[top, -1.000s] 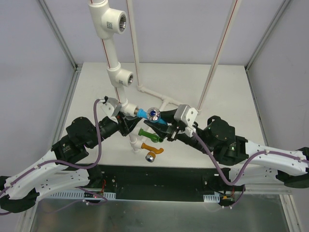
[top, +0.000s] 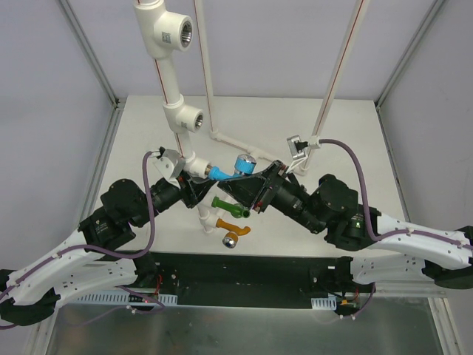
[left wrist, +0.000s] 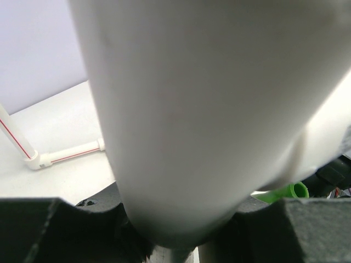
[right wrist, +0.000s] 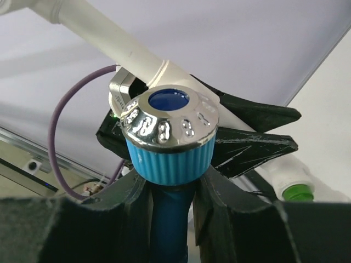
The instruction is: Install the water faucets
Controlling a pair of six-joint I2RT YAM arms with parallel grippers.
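Observation:
A blue faucet [top: 218, 174] with a chrome-capped handle [top: 244, 163] meets the side outlet of the white vertical pipe [top: 168, 81]. The right wrist view shows its ribbed blue collar [right wrist: 171, 163] close up, chrome cap facing the camera. My right gripper [top: 238, 186] has its fingers [right wrist: 219, 219] close on both sides of the blue stem [right wrist: 169, 224]; whether they press on it cannot be told. My left gripper [top: 199, 181] is shut on the white pipe [left wrist: 186, 120] just beside that outlet, its fingers [left wrist: 55, 224] on either side.
A green faucet [top: 228, 206] and an orange faucet [top: 233, 227] sit lower on the same pipe. Higher up are two empty outlets. Thin white pipes [top: 336, 81] stand behind; the white board [top: 310, 122] is mostly clear.
My right gripper has rolled over, and the faucet's chrome cap has turned from facing the top camera to pointing toward the back. The left arm stays still on the pipe.

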